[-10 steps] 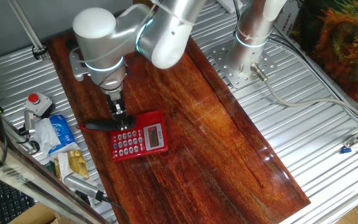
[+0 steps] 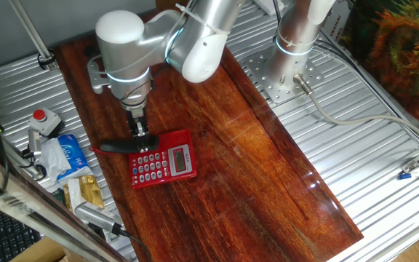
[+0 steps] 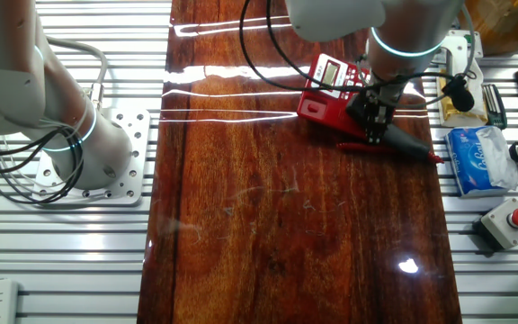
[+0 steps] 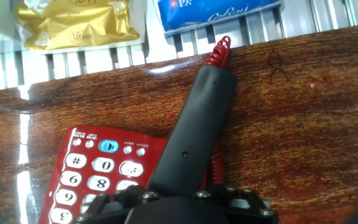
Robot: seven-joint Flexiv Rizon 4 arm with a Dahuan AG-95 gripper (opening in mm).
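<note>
A red desk phone (image 2: pixel 160 169) with white keys and a small display lies on the brown wooden board. Its black handset (image 4: pixel 197 118) slants across the phone's side, one end reaching over the wood, where a red coiled cord (image 4: pixel 221 50) comes off it. My gripper (image 2: pixel 142 143) points down at the handset end above the phone. In the wrist view the gripper has its fingers at the bottom edge, around the handset's near end. Whether the pads press on it is hidden. In exterior view 2 the arm covers part of the phone (image 3: pixel 325 110).
Beyond the board's edge lie a blue-and-white packet (image 2: pixel 70 156), a gold packet (image 2: pixel 91 191) and a red-topped button box (image 2: pixel 44 122). Most of the board (image 2: pixel 253 182) on the robot base's side is bare.
The arm's wrist has swung slightly rightward in exterior view 1, bringing the gripper more upright, while its fingertips stay at the handset. Phone and handset have not visibly moved.
</note>
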